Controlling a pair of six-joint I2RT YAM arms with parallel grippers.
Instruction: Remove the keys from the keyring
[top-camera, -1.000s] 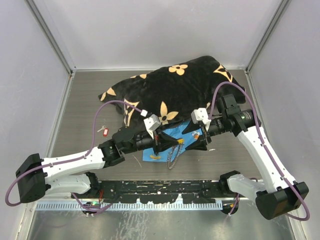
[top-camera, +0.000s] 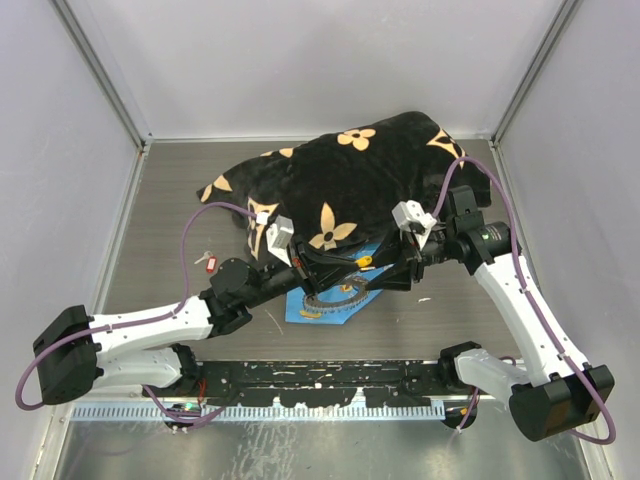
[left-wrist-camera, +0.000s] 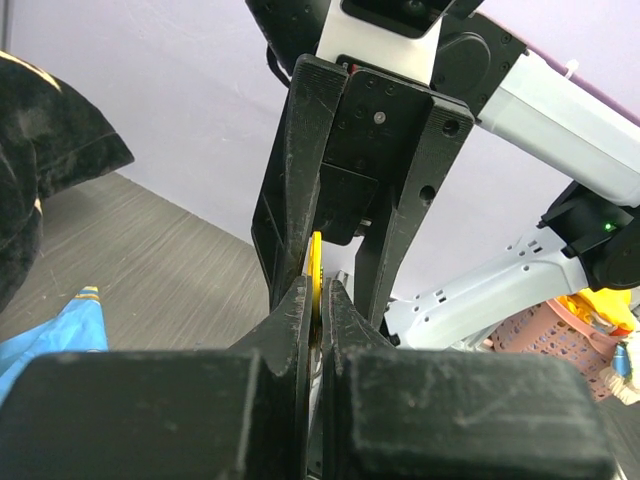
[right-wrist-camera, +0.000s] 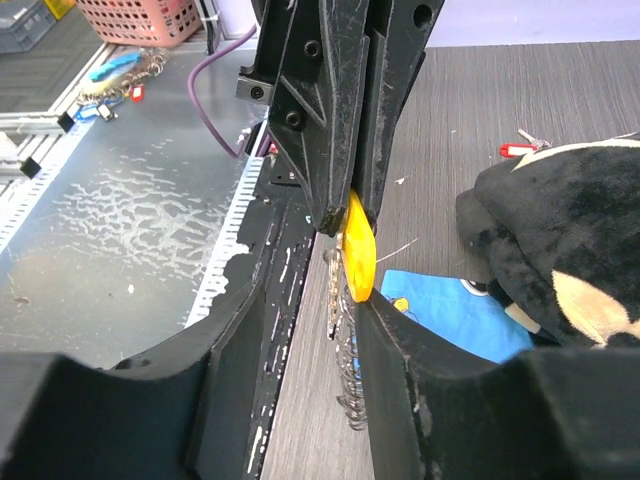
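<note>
My left gripper is shut at the middle, holding a yellow key, which shows edge-on at its fingertips in the left wrist view and face-on in the right wrist view. A chain keyring hangs below it over the blue cloth. My right gripper faces it with fingers part open around the key; whether they touch it I cannot tell.
A black patterned blanket covers the back. A small red-tagged key lies at the left on bare table. The blue cloth lies under both grippers.
Both grippers have come together around the yellow key, the left moving slightly left and up in the top view, the right moving in toward it. The hanging chain has swung leftward.
</note>
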